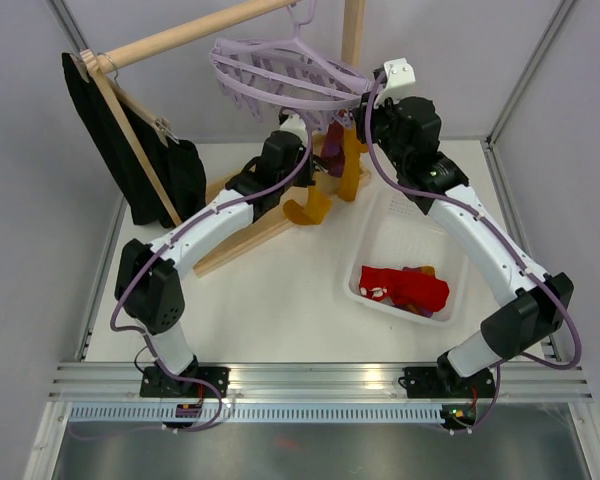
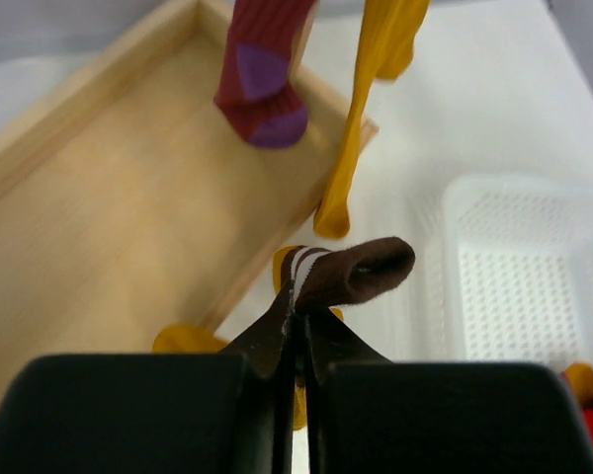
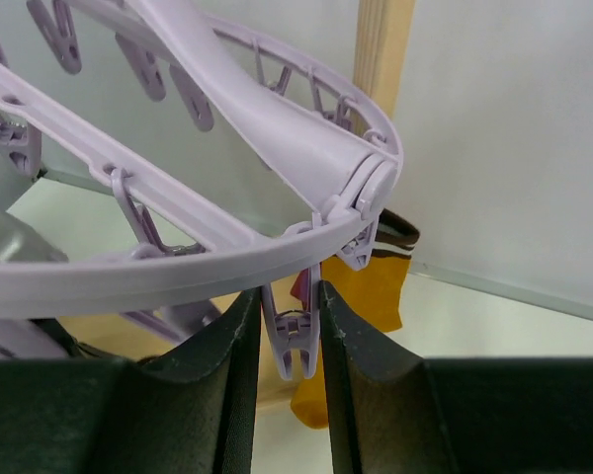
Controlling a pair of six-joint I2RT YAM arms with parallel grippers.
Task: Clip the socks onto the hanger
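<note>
A lilac clip hanger (image 1: pixel 280 85) hangs from the wooden rack. My left gripper is shut on a brown-and-yellow sock (image 2: pixel 346 272), below and left of the hanger's right side. My right gripper is at the hanger's right rim, its fingers either side of a lilac clip (image 3: pixel 293 331); whether they press on it is unclear. A purple-red sock (image 2: pixel 262 69) and a yellow sock (image 2: pixel 351 158) hang under the hanger; their attachment is hidden in the left wrist view.
A white basket (image 1: pixel 360 250) with red socks (image 1: pixel 410 285) stands at the right. The wooden rack (image 1: pixel 130 140) holds black cloth (image 1: pixel 170 170) at the left. The table's front middle is clear.
</note>
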